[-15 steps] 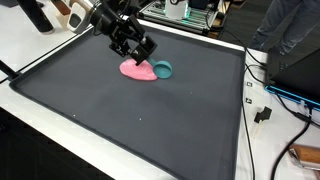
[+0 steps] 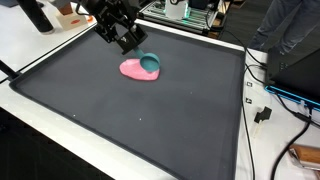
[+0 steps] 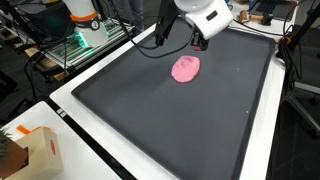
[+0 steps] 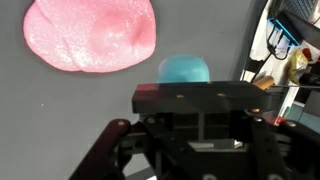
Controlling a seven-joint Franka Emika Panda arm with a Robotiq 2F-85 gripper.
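Observation:
In exterior view 1 a teal round object (image 2: 149,62), perhaps a cup or scoop, hangs from my gripper (image 2: 132,45), which is shut on it. The wrist view shows part of the teal object (image 4: 184,69) just beyond the dark fingers; the rest is hidden behind them. A flat pink piece (image 2: 134,69) lies on the grey table, partly overlapped by the teal object in exterior view 1. To the upper left of the fingers in the wrist view, the pink piece (image 4: 90,30) looks separate from the teal one. Exterior view 2 shows the pink piece (image 3: 186,68) below my arm.
Around the pink piece the dark grey tabletop (image 2: 150,110) is wide and clear, with a white border (image 2: 90,133) along its front. A small dark-and-white item (image 2: 261,118) and cables lie beyond the right edge.
My gripper has risen and shifted left and back, carrying the teal object up with it. The pink piece has stayed on the table.

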